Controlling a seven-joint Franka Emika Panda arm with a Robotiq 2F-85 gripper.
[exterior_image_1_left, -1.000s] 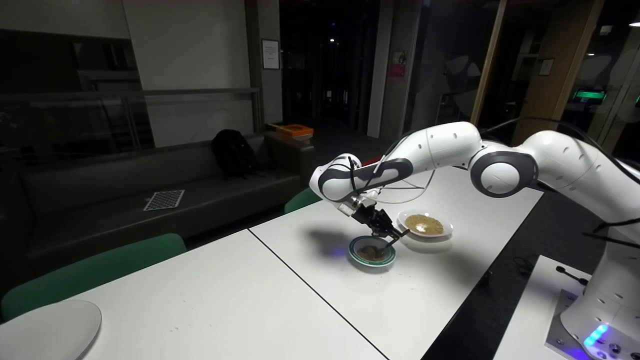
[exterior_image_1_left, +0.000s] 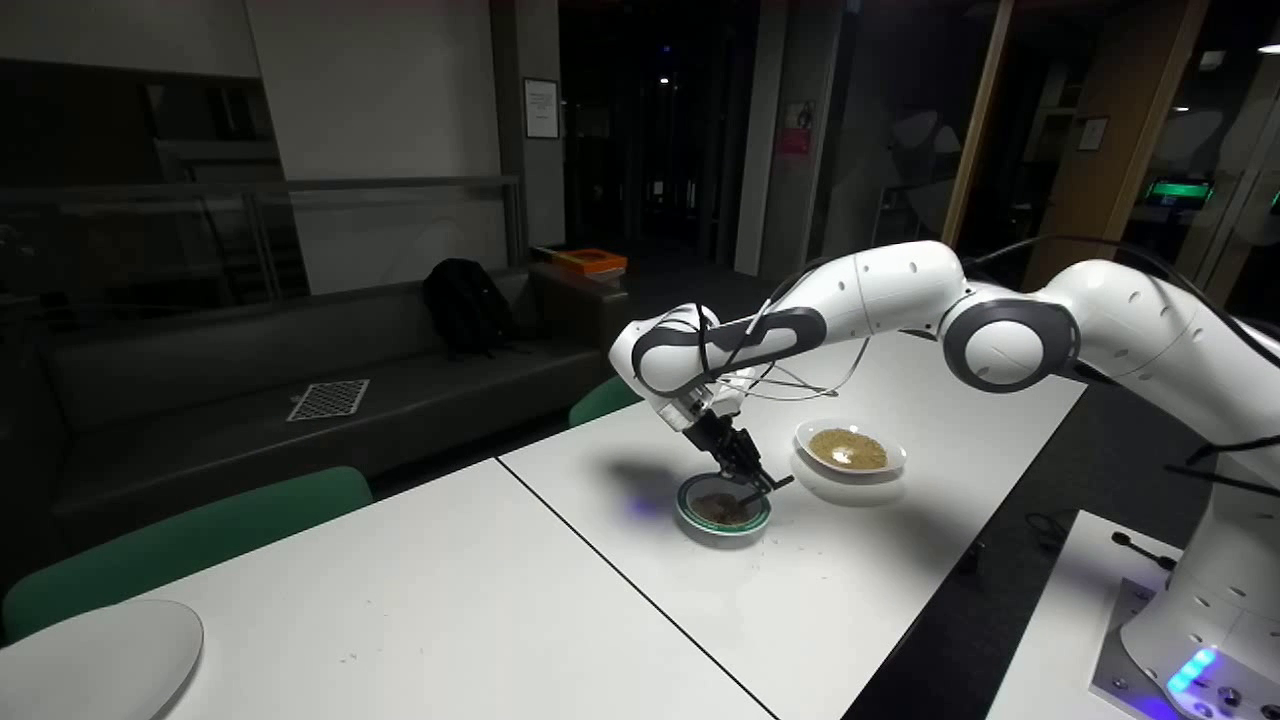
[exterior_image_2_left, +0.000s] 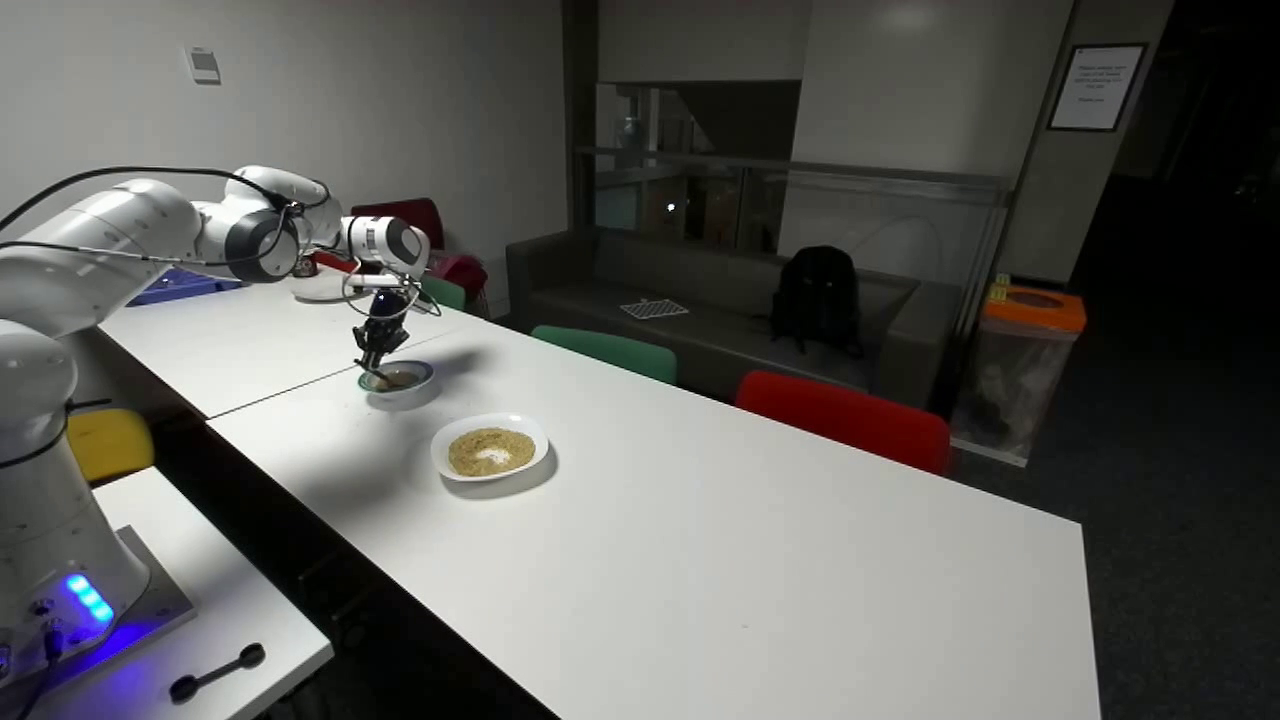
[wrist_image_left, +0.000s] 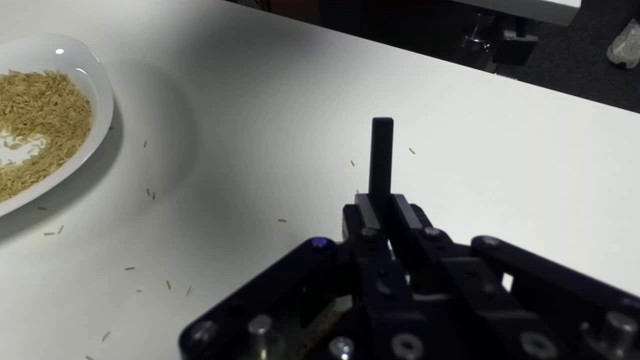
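Note:
My gripper (exterior_image_1_left: 758, 482) is shut on a dark utensil, probably a spoon. The utensil's black handle (wrist_image_left: 381, 153) sticks out past the fingertips in the wrist view, while its lower part reaches into a small green-rimmed bowl (exterior_image_1_left: 686, 509). Brownish contents cover the bottom of that bowl; the utensil's head is hard to make out among them. In exterior view 2 the gripper (exterior_image_2_left: 371, 361) is right over the near-left rim of the same bowl (exterior_image_2_left: 422, 390). Beside it on the table stands a white oval dish (exterior_image_2_left: 537, 454) holding brown rice grains (wrist_image_left: 57, 111), with a bare patch in the middle.
Loose grains (wrist_image_left: 150, 193) lie scattered on the white table (exterior_image_2_left: 768, 564) between dish and bowl. A white plate (exterior_image_1_left: 108, 660) rests at the far left end in exterior view 1. Much of the tabletop is clear. Chairs (exterior_image_2_left: 606, 350) line the far edge.
The green-rimmed bowl has slid a little to the left in exterior view 1. My gripper has moved left and slightly down with the utensil, the handle now lying flatter. The oval dish stays put.

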